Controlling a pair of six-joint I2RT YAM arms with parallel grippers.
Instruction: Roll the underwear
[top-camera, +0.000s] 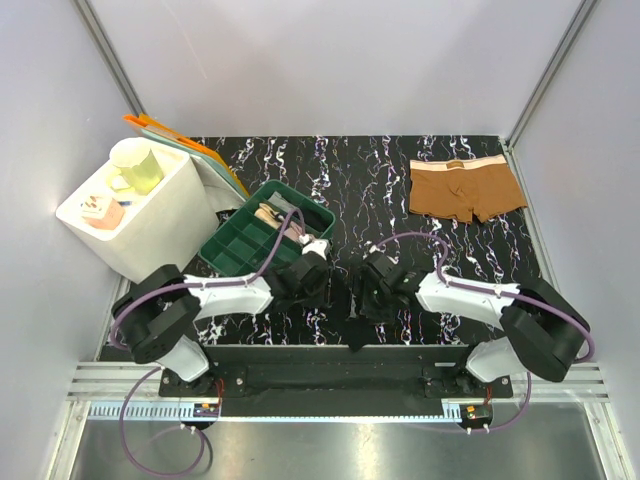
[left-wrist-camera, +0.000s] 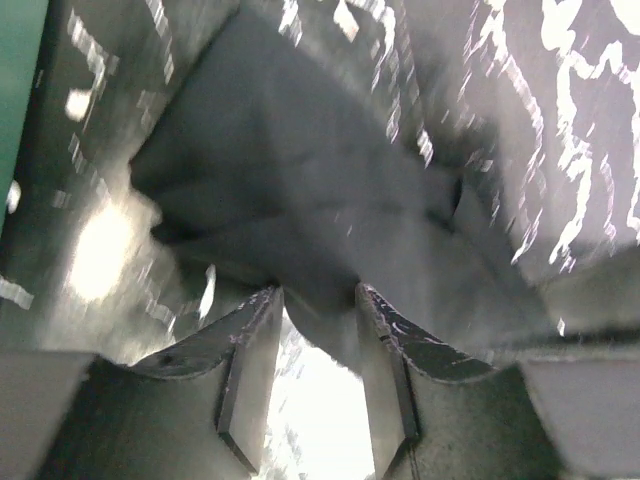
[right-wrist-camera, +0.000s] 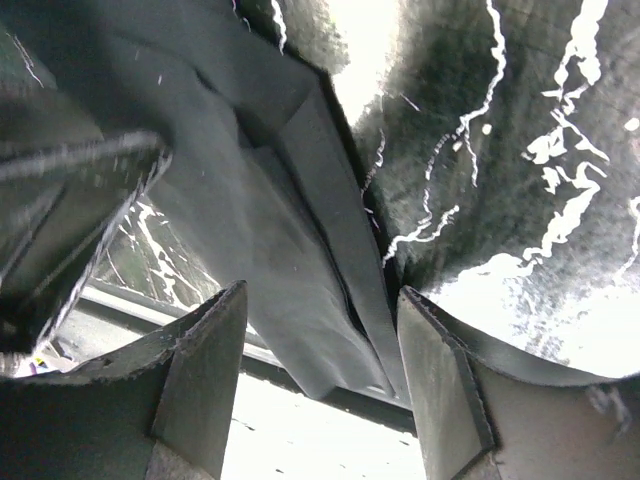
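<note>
The black underwear (top-camera: 355, 333) lies folded in a strip near the table's front edge, largely covered by both arms in the top view. In the left wrist view, the black cloth (left-wrist-camera: 290, 170) spreads creased below my left gripper, whose fingers stand part open with a gap between the tips. My right gripper is open wide, and a folded length of the cloth (right-wrist-camera: 300, 270) runs between its fingers. The left gripper's dark fingers (right-wrist-camera: 80, 200) show close by in the right wrist view. Whether either pair of fingertips touches the cloth, I cannot tell.
A green divided box (top-camera: 235, 245) with rolled items stands just behind my left arm. Brown shorts (top-camera: 465, 190) lie flat at the back right. A white bin (top-camera: 150, 235) fills the left side. The back middle of the black marbled table is clear.
</note>
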